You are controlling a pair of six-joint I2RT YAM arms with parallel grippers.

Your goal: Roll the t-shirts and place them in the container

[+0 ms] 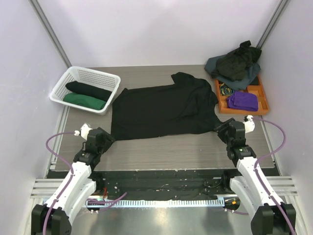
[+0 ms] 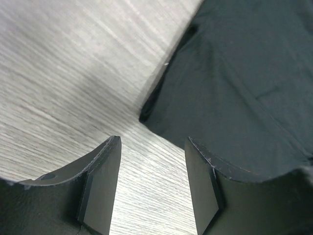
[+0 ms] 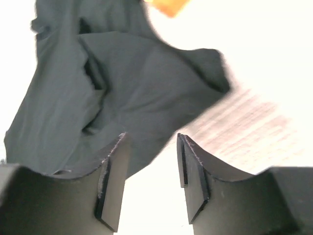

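A black t-shirt (image 1: 159, 112) lies spread on the table, its near edge running fairly straight and one sleeve sticking up at the far right. My left gripper is open just off the shirt's near left corner (image 2: 159, 115), with only bare table and a bit of the shirt's edge showing between the fingers. At the near right corner (image 3: 208, 73) stands my right gripper, also open, the cloth's edge passing beyond its fingertips. Folds run through the shirt in the right wrist view. Neither gripper has cloth pinched.
On the back left, a white basket (image 1: 110, 77) holds a black roll (image 1: 88, 90) and a green roll (image 1: 84, 101). An orange box (image 1: 264, 100) at the back right contains a purple cloth (image 1: 243, 101), with dark garments (image 1: 237, 66) heaped behind. Bare table (image 1: 161, 154) lies in front.
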